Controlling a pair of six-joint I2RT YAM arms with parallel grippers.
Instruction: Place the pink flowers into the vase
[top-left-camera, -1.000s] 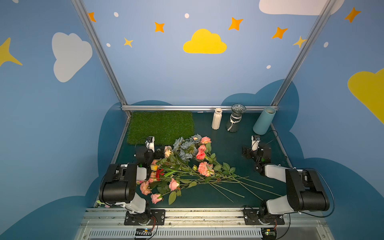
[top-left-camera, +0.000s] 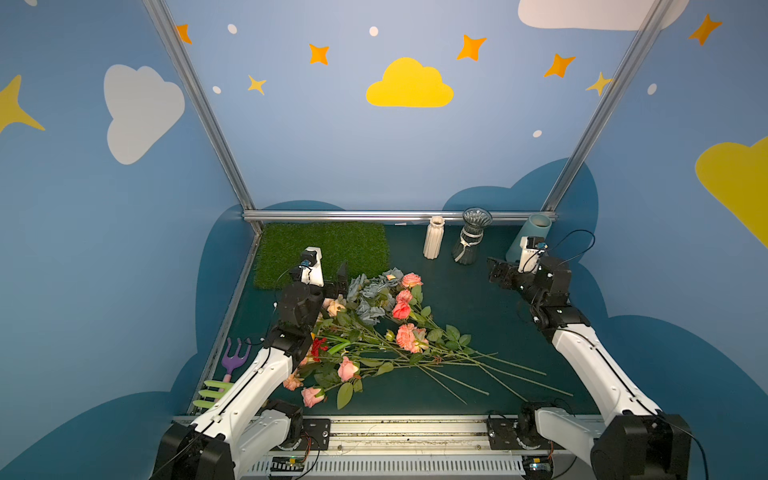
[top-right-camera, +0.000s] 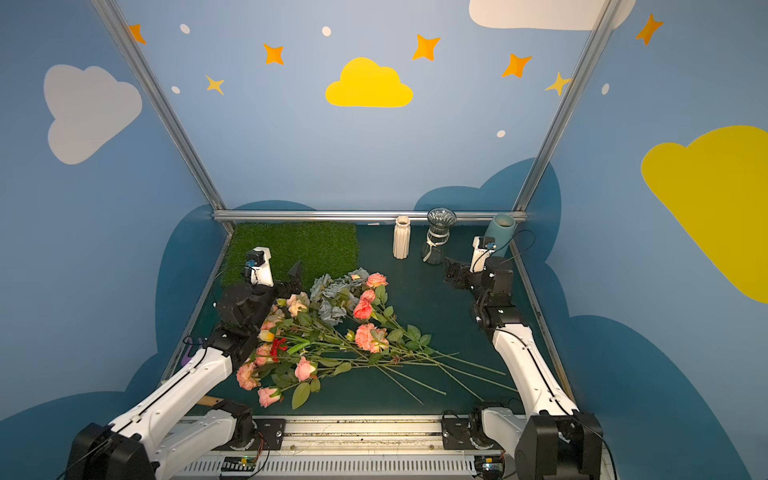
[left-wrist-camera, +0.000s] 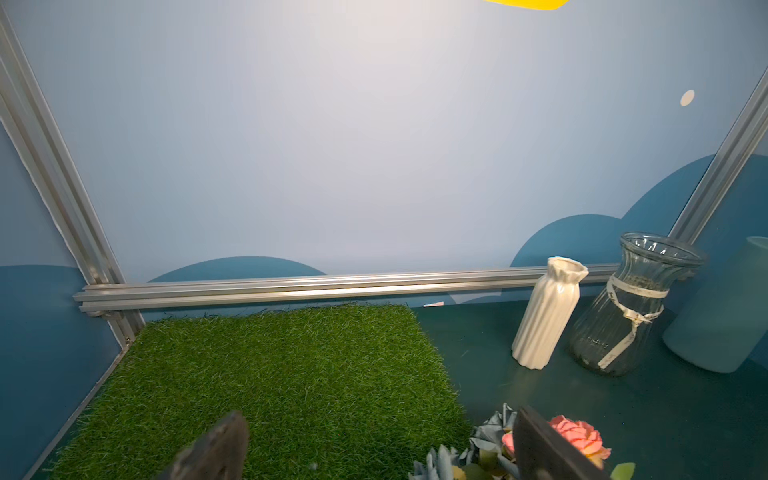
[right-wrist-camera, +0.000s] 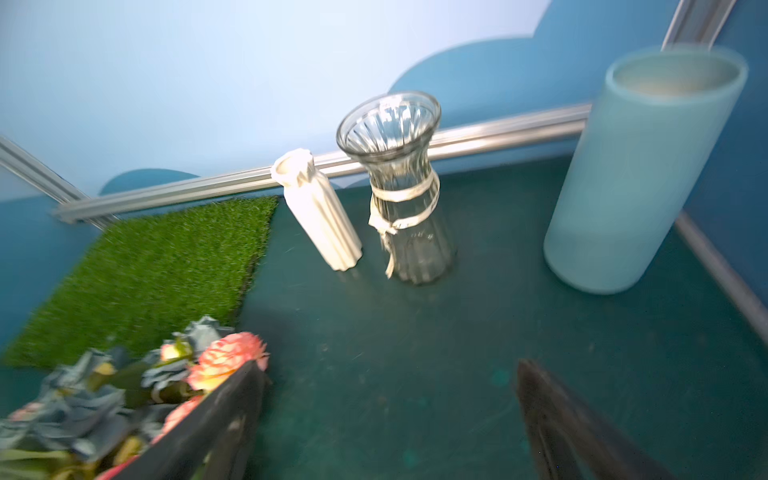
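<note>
Pink flowers (top-left-camera: 411, 337) lie with green stems and leaves in a loose pile on the dark green table, their stems pointing right. Three vases stand upright along the back: a white ribbed one (right-wrist-camera: 321, 217), a clear glass one with a white tie (right-wrist-camera: 413, 232), and a light blue one (right-wrist-camera: 640, 176). My left gripper is open above the pile's left part, beside the grass mat, with nothing between its fingers. Over bare table in front of the vases, my right gripper is open and empty. The left arm covers some blooms in the top left view.
Grey-blue flowers (top-left-camera: 370, 297) mix with the pink ones, and a red bloom (top-right-camera: 278, 349) lies among the stems. A grass mat (left-wrist-camera: 296, 384) fills the back left. A purple fork (top-left-camera: 233, 359) rests at the left edge. Table between pile and right arm is clear.
Both arms have drawn their elbows toward the front edge, and the grippers have risen. The left gripper has also shifted right. Flowers and vases have stayed in place.
</note>
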